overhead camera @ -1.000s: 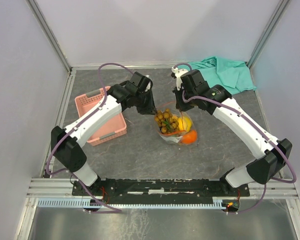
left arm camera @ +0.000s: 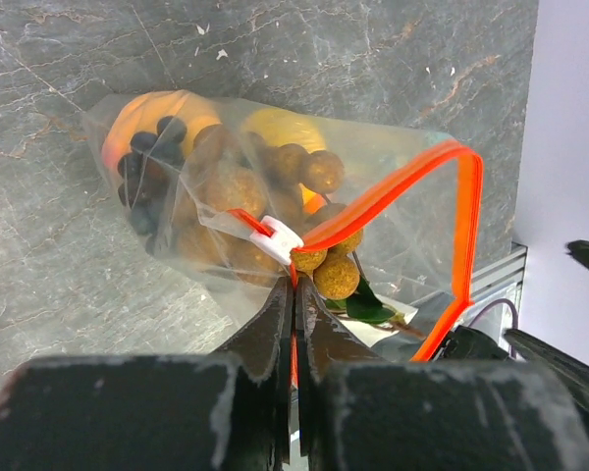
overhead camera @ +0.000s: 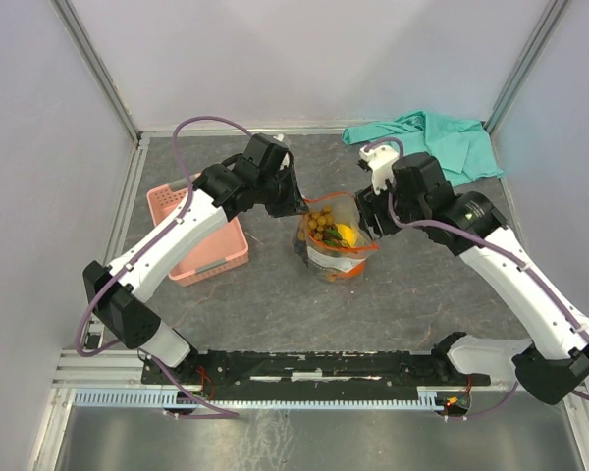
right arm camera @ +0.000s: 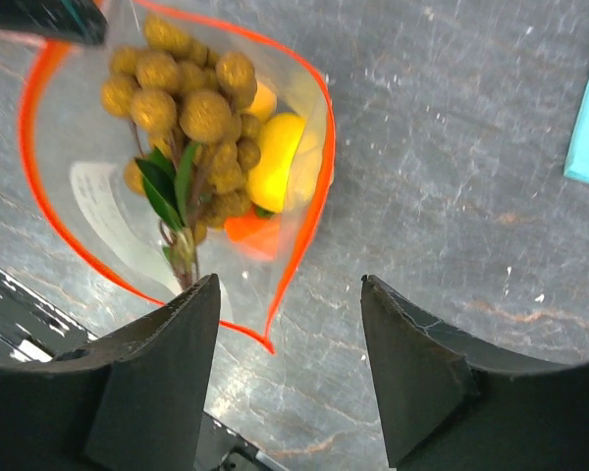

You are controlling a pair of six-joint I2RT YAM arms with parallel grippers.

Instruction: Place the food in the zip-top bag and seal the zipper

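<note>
The clear zip top bag with its orange zipper rim stands in the middle of the table, mouth gaping. Inside it are brown round fruits on a stem, a yellow item, an orange item and dark grapes. My left gripper is shut on the bag's rim near the white zipper slider. My right gripper is open just right of the mouth. A corner of the rim reaches toward its gap, but nothing is clasped there.
An empty pink basket stands at the left of the table. A teal cloth lies at the back right. Bare table shows in front of the bag and to its right.
My right gripper has opened and moved right, toward the front and a little up, off the bag's rim. The left gripper has shifted slightly left. The bag's mouth has spread wider.
</note>
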